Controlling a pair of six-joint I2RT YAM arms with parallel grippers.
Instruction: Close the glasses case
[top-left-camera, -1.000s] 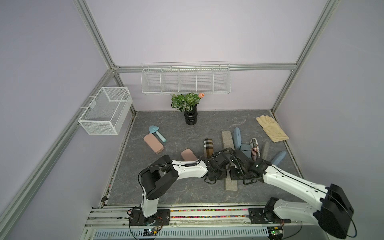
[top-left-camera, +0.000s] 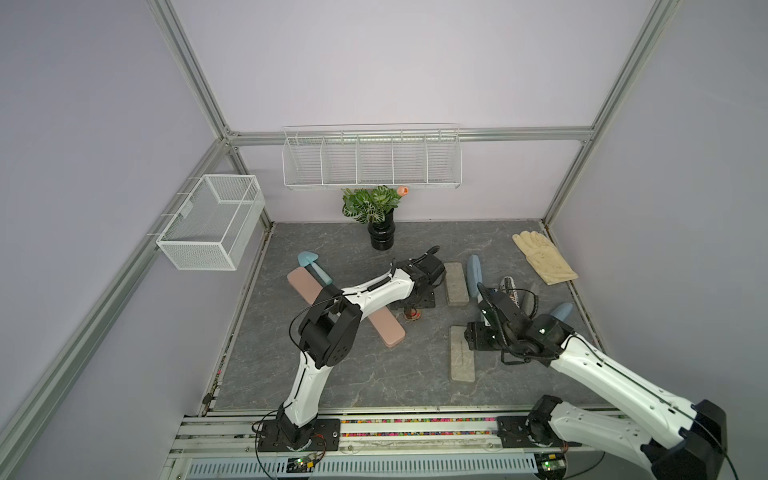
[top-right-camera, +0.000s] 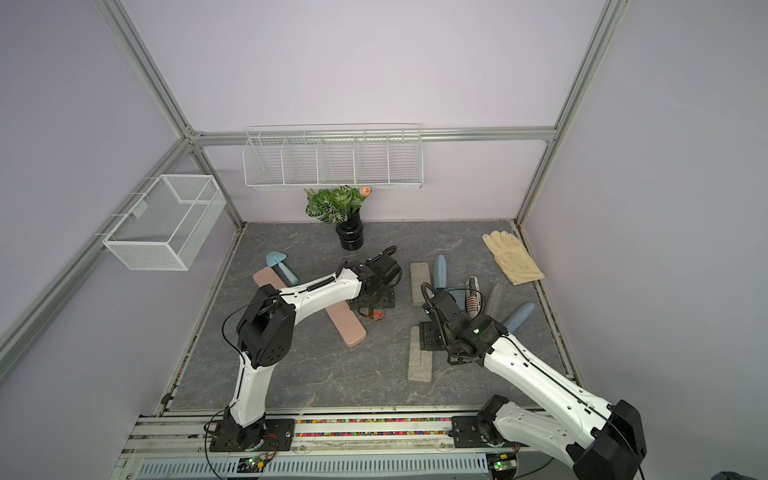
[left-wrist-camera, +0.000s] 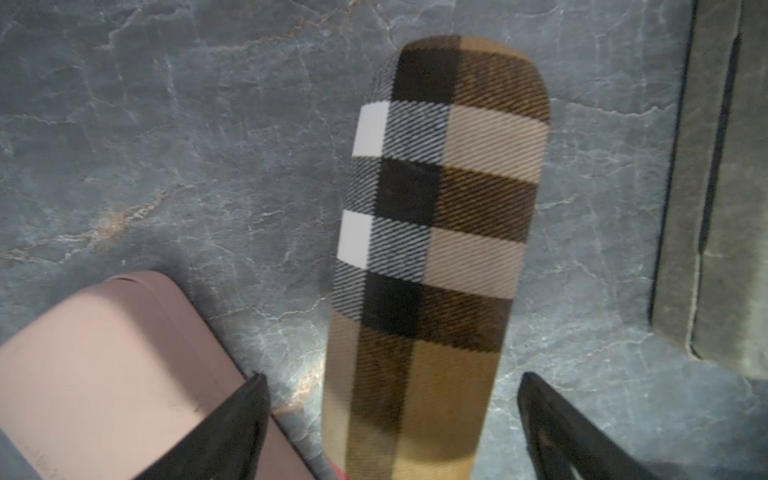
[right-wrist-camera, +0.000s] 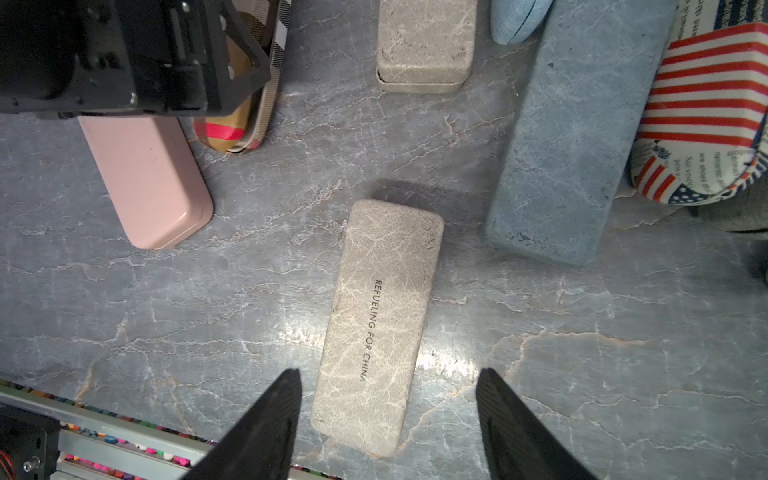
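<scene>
A plaid glasses case (left-wrist-camera: 432, 248) lies under my left gripper, whose blurred fingers stand apart on either side of it. Its far part is hidden in the top views; in the right wrist view part of it, tan with a red stripe (right-wrist-camera: 224, 128), shows below the left arm. My right gripper hangs open over a pale closed case (right-wrist-camera: 372, 320) printed "REFUELING FOR CHINA", nothing between its fingers.
Pink cases (top-left-camera: 384, 328), grey and blue cases (right-wrist-camera: 576, 128) and a flag-patterned case (right-wrist-camera: 696, 120) lie close around. A vase of plants (top-left-camera: 382, 232) stands behind, a glove (top-left-camera: 544, 256) back right, wire baskets (top-left-camera: 372, 160) on the walls.
My left arm has swung back from the front centre to over the plaid case, now covering it in the top view. My right arm has drawn to the right, away from the left.
</scene>
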